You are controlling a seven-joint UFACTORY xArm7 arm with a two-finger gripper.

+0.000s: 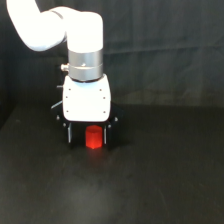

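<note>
A small red block [94,138] rests on the dark table top. My gripper [87,139], below a white arm, points straight down at the block with its fingers apart. In the image one dark finger [69,133] stands to the left of the block with a gap between them. The other finger is close to the block's right side; whether it touches cannot be told. Depth is hard to judge, so it is unclear whether the block lies between the fingers or a little in front of or behind them.
The dark table [165,165] is bare on the right and in the foreground. A black curtain [160,55] hangs behind it. No other objects stand near the block.
</note>
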